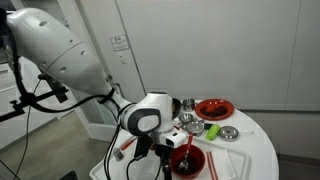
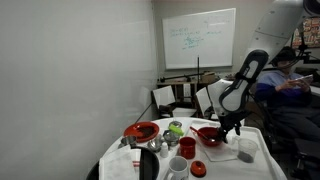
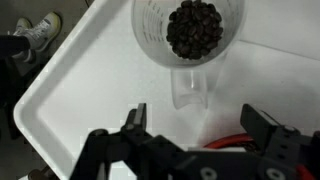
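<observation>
A clear cup (image 3: pixel 152 28) with dark beans (image 3: pixel 194 28) in it stands on the white tray (image 3: pixel 72 95), its clear handle (image 3: pixel 189 87) pointing toward my gripper. The gripper is open, one finger on either side of the handle's line, with nothing gripped. The handle's end lies just ahead of the fingertips. Exterior view 2 has the cup (image 2: pixel 247 150) at the tray's right part, under my arm. Beside my gripper is a red bowl (image 1: pixel 197 168) with a red-handled utensil (image 1: pixel 189 146) leaning in it.
A red plate (image 1: pixel 214 108), metal pots (image 1: pixel 195 127) and a green item (image 1: pixel 213 131) stand behind the tray. Red chopstick-like sticks (image 1: pixel 211 166) and a white cloth or paper (image 1: pixel 224 163) lie right of the bowl. A red mug (image 2: pixel 187 147) stands outside the tray.
</observation>
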